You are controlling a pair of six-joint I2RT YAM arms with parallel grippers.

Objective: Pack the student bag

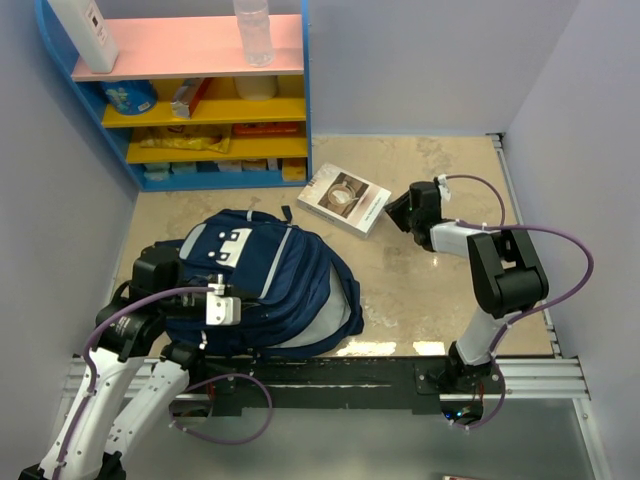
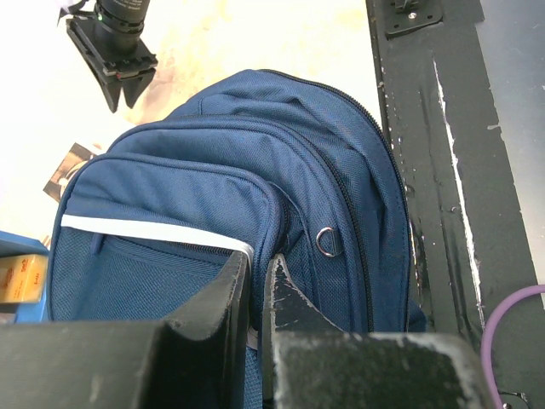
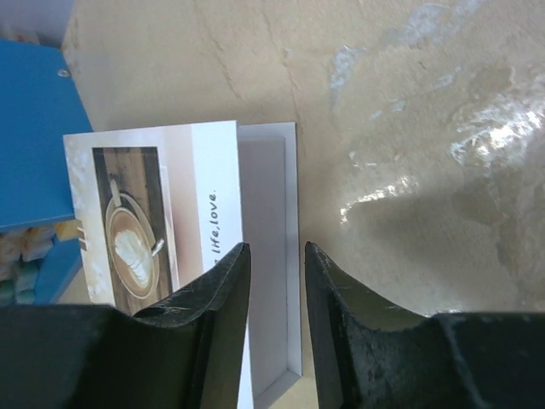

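The navy backpack [image 1: 262, 265] lies on the table at front left. My left gripper is shut on the bag's piped fabric edge beside a pale strip. Behind the bag, toward the shelf, lies a white box-like book [image 1: 346, 199] with a coffee-cup picture, seen close in the right wrist view as a book [image 3: 132, 230] with lettering along its cover. At its right end, my right gripper stands part open. Its fingertips are either side of the book's pale side edge; whether they touch it I cannot tell.
A blue shelf unit [image 1: 308, 110] with yellow boards stands at back left, stocked with bottles and packets. Bare table [image 1: 400, 300] lies right of the bag and around the right arm. Purple cables [image 1: 575, 245] loop beside both arms.
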